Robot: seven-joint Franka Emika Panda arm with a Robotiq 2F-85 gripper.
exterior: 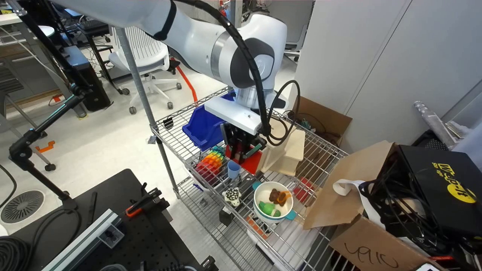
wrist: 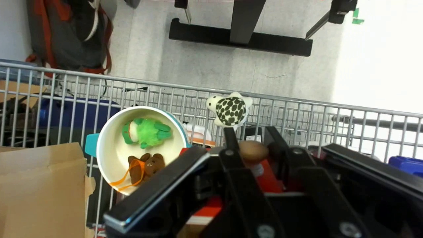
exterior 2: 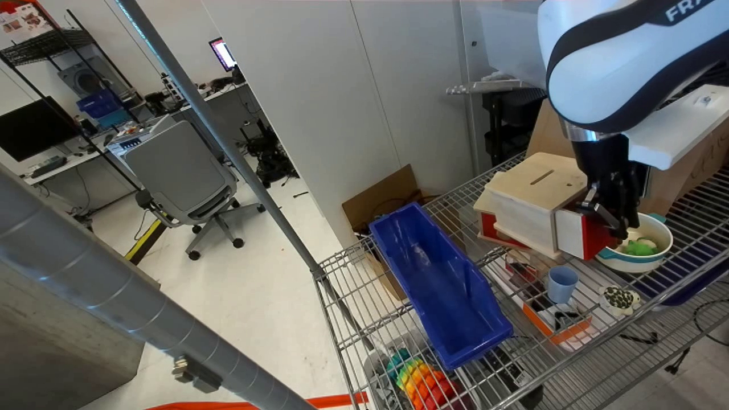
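Observation:
On the wire shelf stands a pale wooden box (exterior 2: 523,195) with a slot in its top. Its red-fronted drawer (exterior 2: 596,237) sticks partway out, and the drawer's pale side shows between the front and the box. In the wrist view my gripper is shut on the round brown knob (wrist: 253,152) at the drawer's front. Exterior view 1 has the gripper (exterior: 241,156) at the red panel (exterior: 253,163), with the arm covering part of the box. The drawer's inside is hidden from the exterior views.
Close by are a white bowl (wrist: 106,156) holding a green toy and a brown bear, a spotted turtle toy (wrist: 231,110), and a blue cup (exterior 2: 561,284). A blue bin (exterior 2: 437,287) and an open cardboard box (exterior: 343,189) flank the area.

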